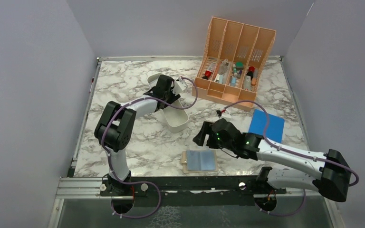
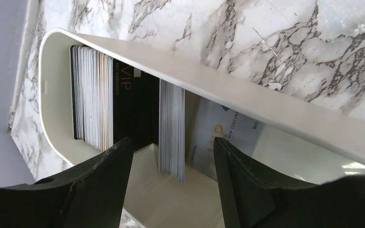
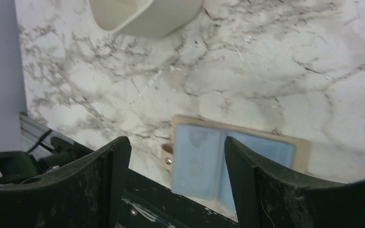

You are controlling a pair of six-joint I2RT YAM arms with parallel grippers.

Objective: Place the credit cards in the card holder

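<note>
In the left wrist view, the white bin (image 2: 266,109) holds a thick row of cards (image 2: 92,95), a black VIP card (image 2: 135,102), a thinner upright stack (image 2: 172,128) and a grey card (image 2: 225,133) leaning behind it. My left gripper is open above the bin, its fingertips either side of the thinner stack in that view; contact cannot be told. The card holder (image 1: 200,160) lies spread open near the table's front edge, with blue clear sleeves (image 3: 197,161). Over the table behind it, my right gripper (image 1: 203,141) stands open and empty.
A peach-orange plastic compartment box (image 1: 223,94) with bottles and small items stands at the back right. On the right lies a blue sheet (image 1: 271,124), partly behind the right arm. Bare marble (image 1: 147,142) shows between the bin and the holder.
</note>
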